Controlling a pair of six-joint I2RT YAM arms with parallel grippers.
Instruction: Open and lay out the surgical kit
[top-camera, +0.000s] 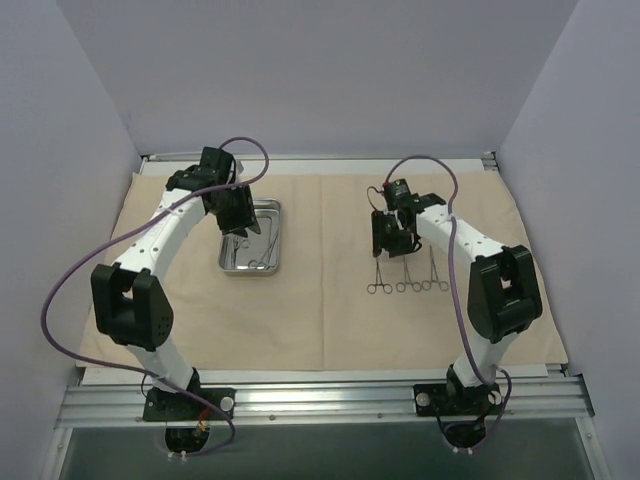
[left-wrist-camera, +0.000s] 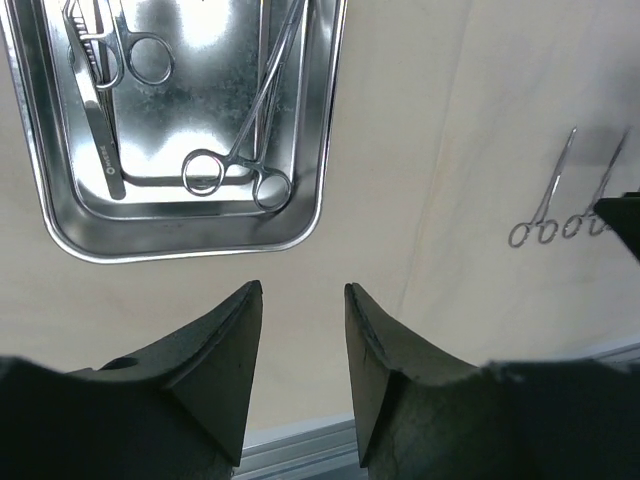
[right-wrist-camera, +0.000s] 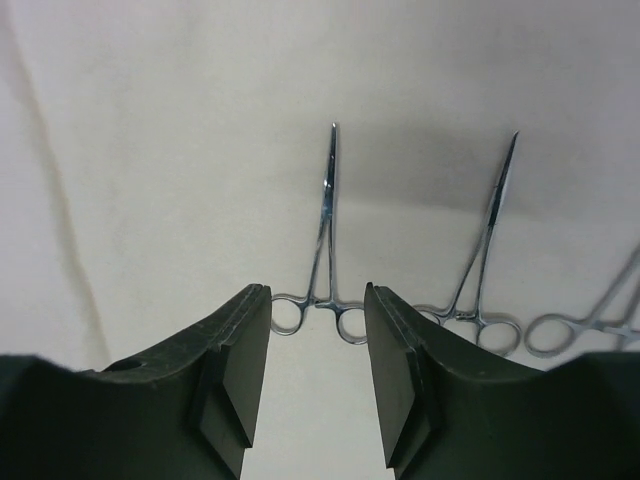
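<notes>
Three scissor-like clamps lie in a row on the tan cloth at the right: a left clamp, a middle clamp and a right clamp, partly cut off in the right wrist view. Above the row, my right gripper stands open, its fingers apart and empty. On the left side sits the metal tray, holding a ring-handled clamp, tweezers and another ringed tool. My left gripper is open over the tray area, nothing between its fingers.
The cloth has a crease down its middle and is bare between tray and clamps. Low metal rails run along the front edge. Purple cables loop beside both arms.
</notes>
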